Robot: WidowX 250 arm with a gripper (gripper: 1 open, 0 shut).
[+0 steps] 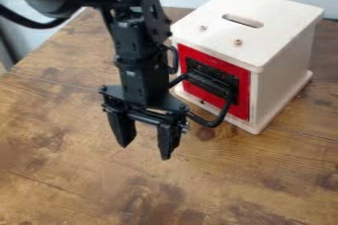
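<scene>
A pale wooden box (275, 71) with a slot in its top stands at the right, its red front panel (235, 112) carrying a black fitting and a black cable loop. My black gripper (142, 142) hangs open above the table to the left of the box, its two fingers pointing down with nothing visible between them.
The brown wooden table (79, 180) is clear in front and at the left. A pale wall lies behind the table's far edge.
</scene>
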